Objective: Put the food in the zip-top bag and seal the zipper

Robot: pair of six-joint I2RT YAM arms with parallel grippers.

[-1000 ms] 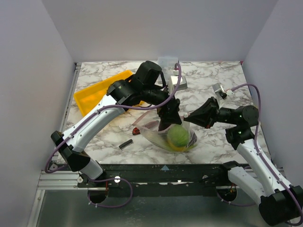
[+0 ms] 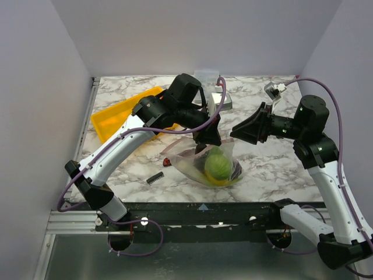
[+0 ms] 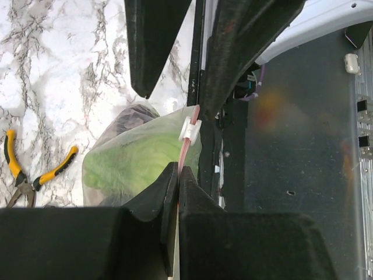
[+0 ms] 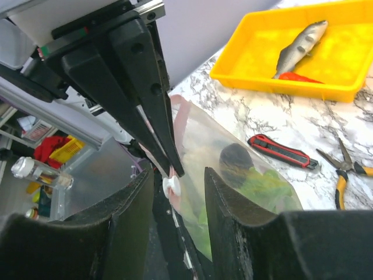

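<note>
A clear zip top bag with a pink zipper edge holds a round green vegetable, something yellow below it and a dark item. My left gripper is over the bag's mouth; in its wrist view, its fingers are shut on the pink zipper edge. Just beyond those fingertips, a white slider sits on that edge. To the right of the bag, my right gripper stands open, apart from it. The right wrist view shows the slider beyond the gap between the open fingers, with nothing held there.
A yellow tray holds a fish and a red item. A red utility knife and yellow-handled pliers lie near the bag. A small dark comb-like object lies front left. Bare marble table is on the right.
My right gripper was at the bag's right edge with its fingers together. It has opened and backed off to the right. The left arm and the bag have shifted only slightly.
</note>
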